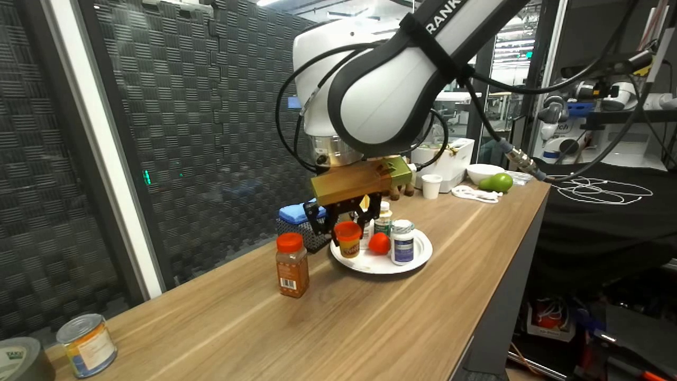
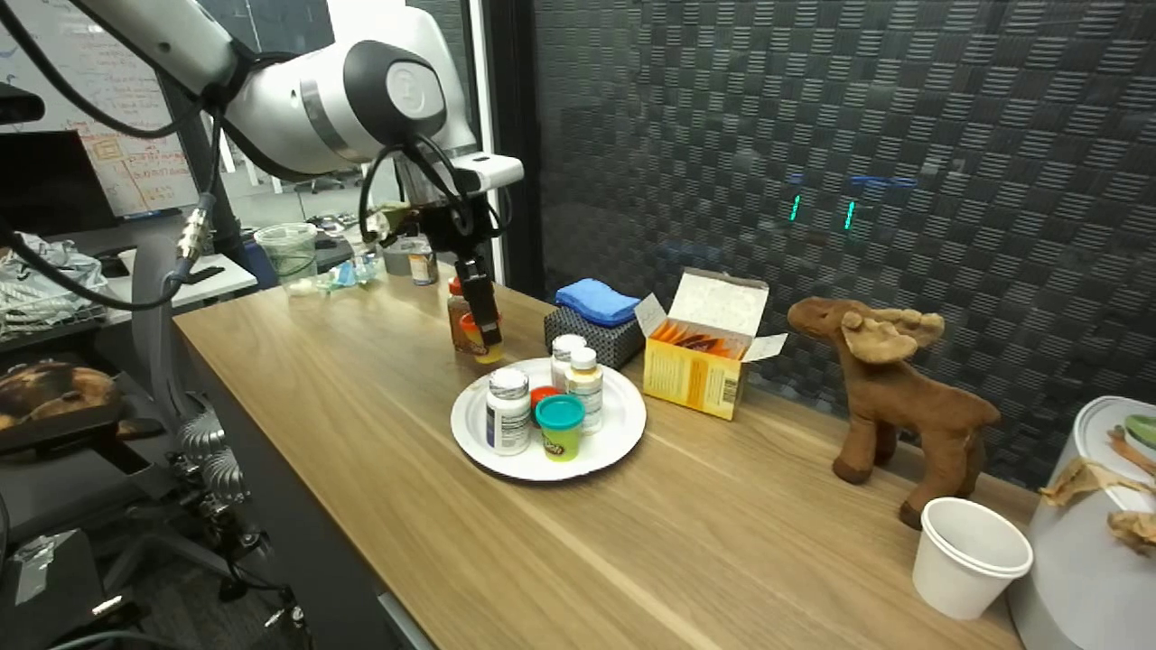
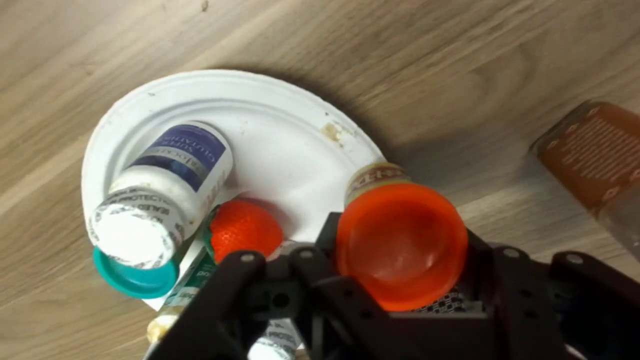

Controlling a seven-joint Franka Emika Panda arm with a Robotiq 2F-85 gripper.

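Observation:
My gripper is shut on a small yellow tub with a red-orange lid (image 3: 402,240), held upright. In exterior view 1 this tub (image 1: 349,240) hangs over the near-left rim of the white plate (image 1: 381,267); exterior view 2 has it, partly behind a finger, just past the plate's far-left side. On the plate stand a white bottle with a purple label (image 2: 507,413), a teal-lidded tub (image 2: 560,429), two more bottles and a red strawberry-like item (image 3: 244,228). The bottles at the back are partly hidden by my gripper in the wrist view.
A spice jar with an orange lid (image 1: 292,266) stands close to the plate's left. Behind the plate are a black box with a blue cloth (image 2: 597,302), an open yellow carton (image 2: 694,368) and a plush moose (image 2: 905,401). The table's front (image 1: 381,336) is bare but for a can and a roll of tape at the left.

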